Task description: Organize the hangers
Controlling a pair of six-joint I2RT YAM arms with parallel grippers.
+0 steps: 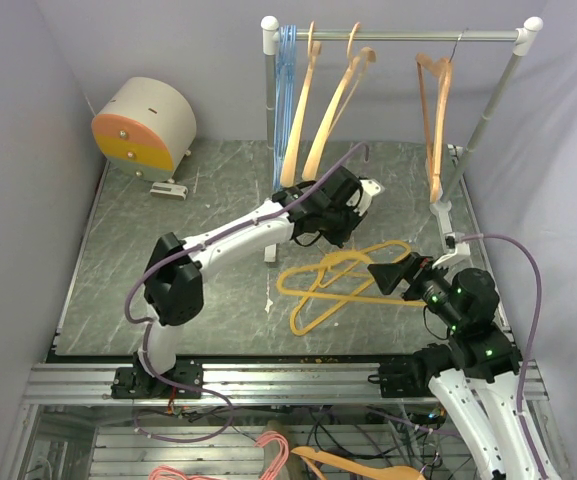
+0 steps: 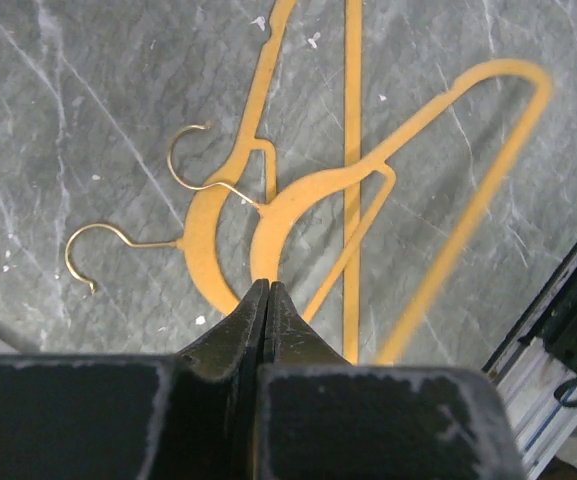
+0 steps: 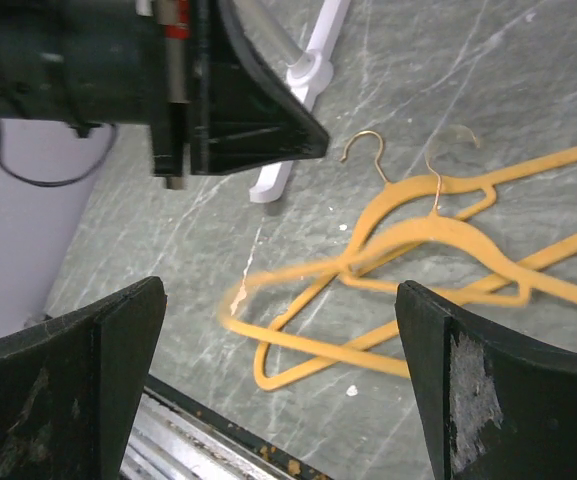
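Note:
Two yellow hangers (image 1: 318, 320) with metal hooks overlap on the grey floor below the rack; one (image 2: 468, 220) is blurred and partly raised. My left gripper (image 1: 343, 240) is shut over them, its tips by a hanger's curved middle; the piece between its fingers is mostly hidden. My right gripper (image 1: 398, 270) stands open at the right of the pile, with yellow hanger parts beyond its fingers in the right wrist view.
The rack's rail (image 1: 398, 36) carries blue hangers (image 1: 286, 90) and wooden hangers (image 1: 438, 120). A rounded drawer box (image 1: 143, 125) stands back left. The floor at the left is clear except for the drawer box and a small white object.

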